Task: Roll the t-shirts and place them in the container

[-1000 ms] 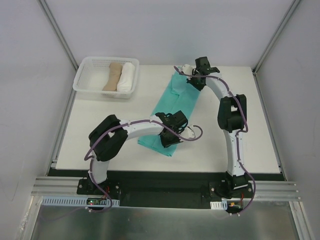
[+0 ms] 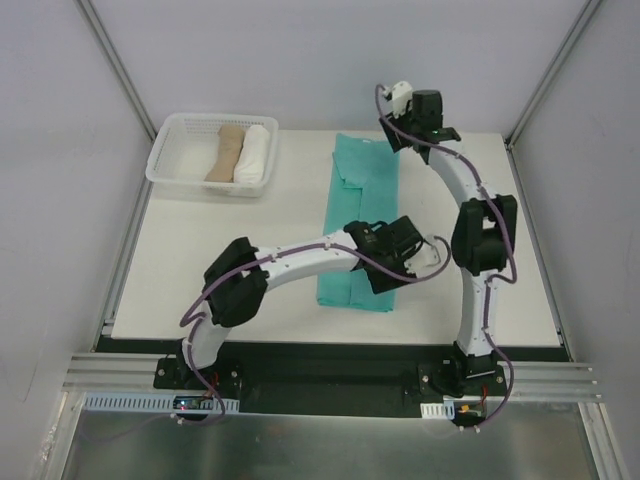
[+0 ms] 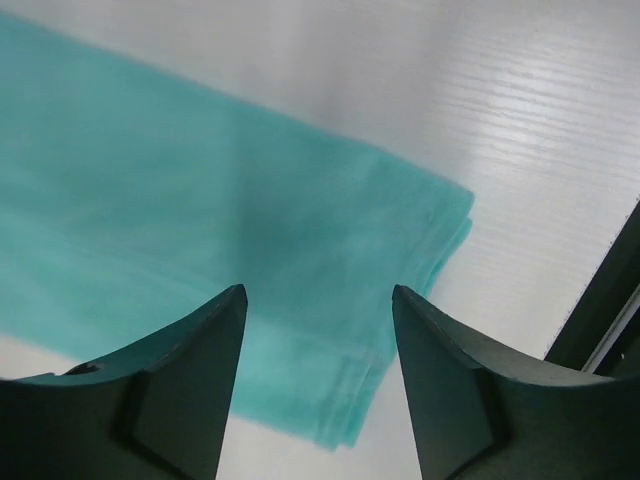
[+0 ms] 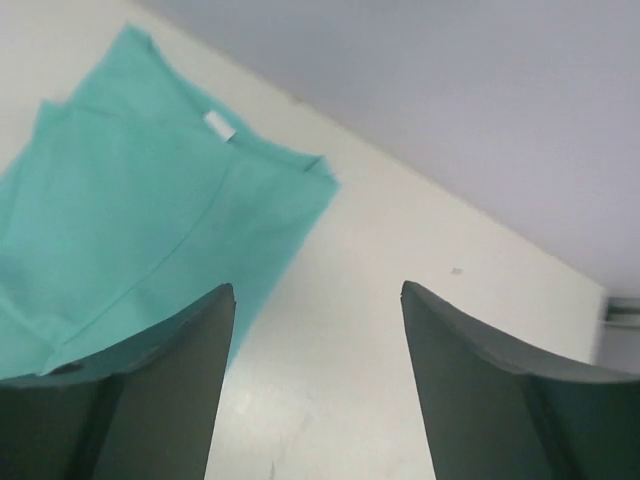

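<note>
A teal t-shirt (image 2: 345,210), folded into a long narrow strip, lies on the white table, running from the back edge toward the front. Above its near end hovers my left gripper (image 2: 390,288); in the left wrist view the shirt's near corner (image 3: 440,205) shows beyond the parted fingers, with nothing held. My right gripper (image 2: 393,148) is at the strip's far right corner. In the right wrist view the shirt's far end (image 4: 260,180) with a small white tag lies left of centre, and the open fingers have only bare table between them.
A white basket (image 2: 165,160) at the back left holds a brown roll (image 2: 226,152) and a white roll (image 2: 252,153). Bare table (image 2: 220,235) lies on both sides of the strip. A wall rises behind the back edge.
The t-shirt's near end has swung right, so the slanted strip now lies straight. My left gripper moved right with it. My right gripper shifted right, and the shirt is free of both.
</note>
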